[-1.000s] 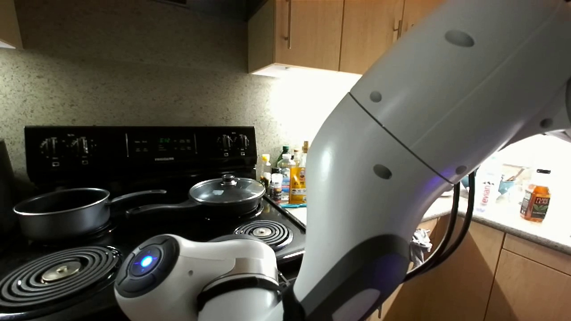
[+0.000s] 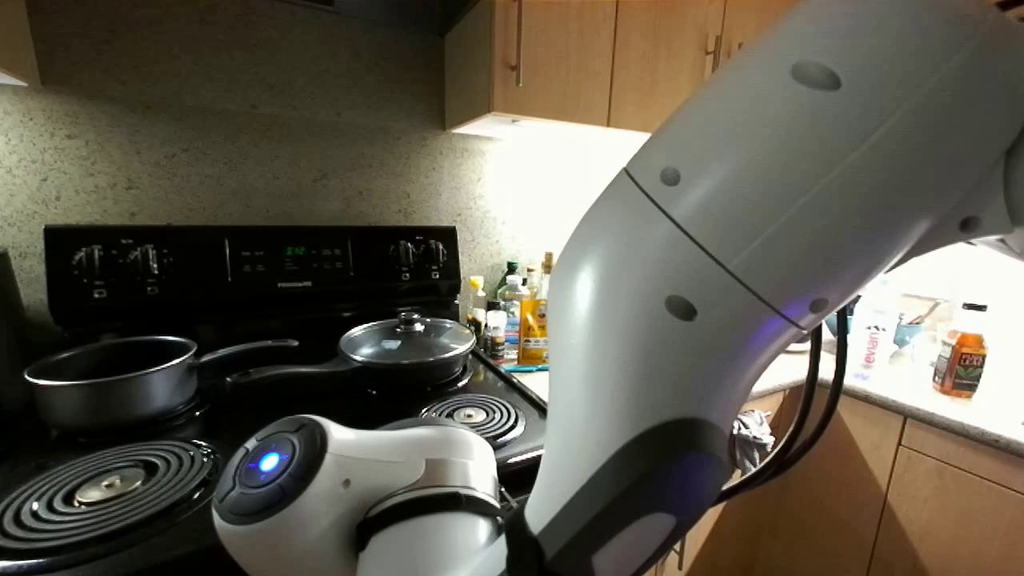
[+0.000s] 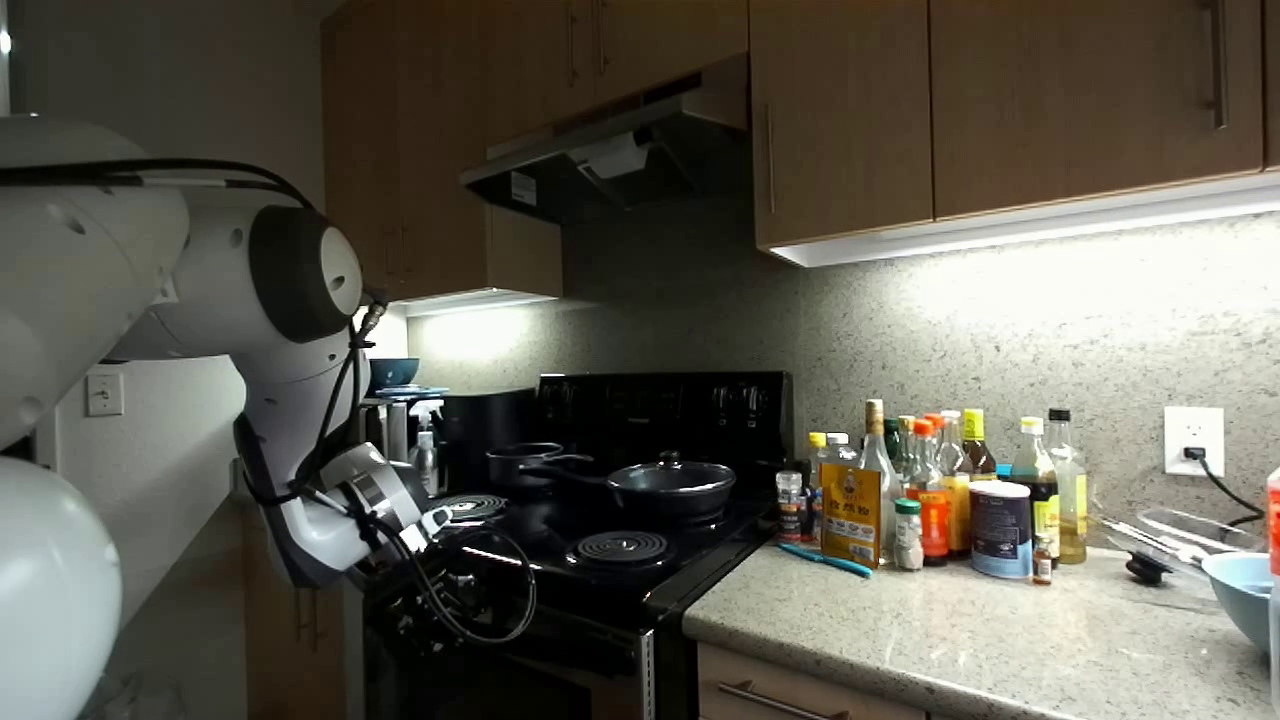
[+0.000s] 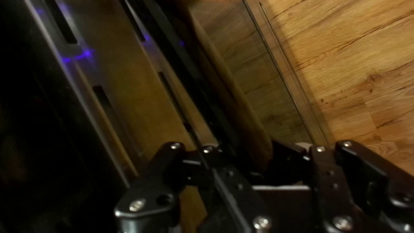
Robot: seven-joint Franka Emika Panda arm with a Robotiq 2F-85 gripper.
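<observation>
In the wrist view, the dark bar of the oven handle (image 4: 236,105) slants down between the fingers of my gripper. The fingers are shut on it, though the fingertips are partly lost in shadow. Alongside the bar lies a metallic, slotted edge (image 4: 143,105), apparently the top of the oven door, with a dark space to its left. From exterior view 2, the gripper (image 3: 438,594) is a dark shape low at the front of the stove (image 3: 564,654). Exterior view 1 shows only the arm, with the gripper out of frame.
A lidded frying pan (image 3: 672,490) and an uncovered pot (image 2: 115,379) sit on the rear burners. Both front coils (image 2: 110,485) are bare. Bottles crowd the counter (image 3: 960,636) to the right. Wooden floor (image 4: 357,77) lies clear below.
In exterior view 1, the arm's wrist section has shifted slightly right and up, and the upper links slightly left. The pans have not moved.
</observation>
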